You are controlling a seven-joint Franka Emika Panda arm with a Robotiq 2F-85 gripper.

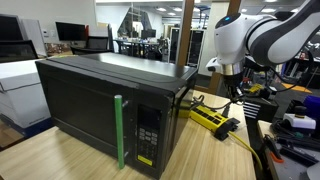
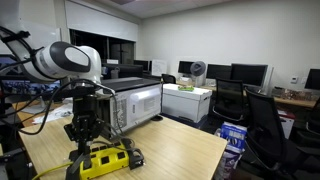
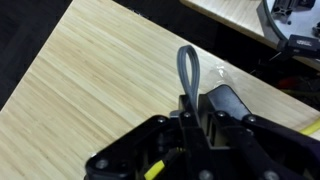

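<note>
In the wrist view a grey, cord-like loop rises from between the fingertips of my gripper, which is shut on it. Just beyond the fingers, the dark, rounded end of a power strip lies close to the wooden tabletop. A yellow power strip rests on the table beside the microwave, with a dark piece at its near end. From the other side, the strip shows below my gripper, partly hidden behind the arm.
A large black microwave takes up much of the table, a green strip standing at its front. Yellow cable trails toward the table's right edge. Open wood lies right of the power strip.
</note>
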